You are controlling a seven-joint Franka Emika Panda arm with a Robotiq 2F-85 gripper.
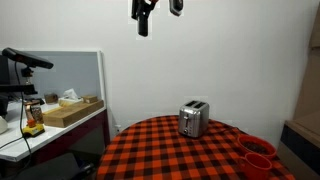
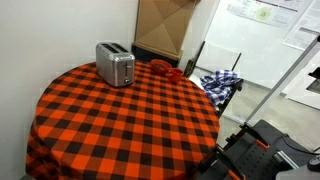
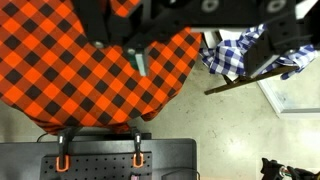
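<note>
Dark, blurred parts of my gripper fill the top of the wrist view, with a small teal-grey piece below them. Two dark parts of the arm hang apart at the top edge of exterior view 1, high above the table. The view is too blurred to tell how the fingers stand, and no held object shows. On the red-and-black checked tablecloth [image 2: 130,118] stands a silver toaster [image 1: 193,119], upright, with two slots on top. Red bowls or pots [image 1: 257,164] sit at the table's right side in exterior view 1, far below the gripper.
A blue-and-white checked cloth [image 2: 220,85] lies on a chair beyond the table. A side desk [image 1: 45,133] at the left holds boxes and small items. Cardboard [image 2: 165,25] stands behind the red pots. Much of the tablecloth is clear.
</note>
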